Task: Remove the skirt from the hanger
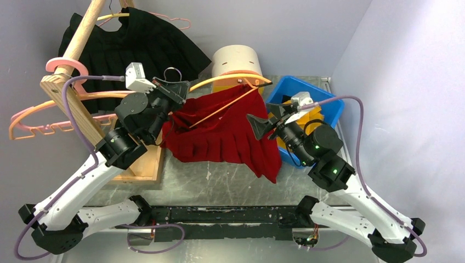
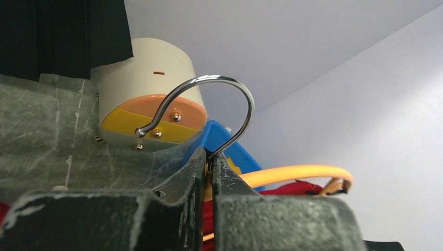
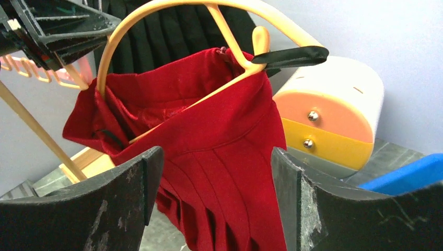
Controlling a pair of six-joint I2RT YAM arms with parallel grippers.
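Observation:
The red skirt (image 1: 230,143) hangs from a yellow-orange hanger (image 1: 215,80) above the middle of the table. My left gripper is shut on that hanger at the base of its metal hook (image 2: 249,104). In the right wrist view, the red skirt (image 3: 209,157) hangs with its waist gaping around the hanger's lower bar. A black loop (image 3: 298,56) sits over the notch at the hanger's near end. My right gripper (image 1: 262,118) stands open by the skirt's right side, its fingers (image 3: 138,183) wide apart with no fabric visibly pinched.
A blue bin (image 1: 333,104) holding yellow cloth stands behind the right gripper. At the back is a small white drawer unit (image 1: 236,57). A wooden rack (image 1: 88,33) with a black garment (image 1: 129,46) and more hangers fills the left.

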